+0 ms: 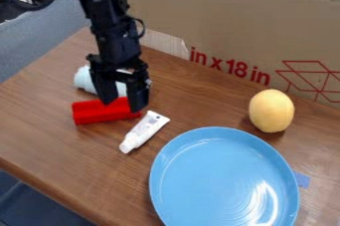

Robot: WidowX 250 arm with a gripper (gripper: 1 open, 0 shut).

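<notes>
My black gripper is open, hanging low over a red rectangular block and a crumpled pale blue-white cloth behind it, both partly hidden by the gripper. A white tube lies diagonally just in front and to the right of the gripper.
A blue plate fills the front right. A yellow potato-like object sits at the right. A cardboard box stands along the back. The wooden table is clear at the left front.
</notes>
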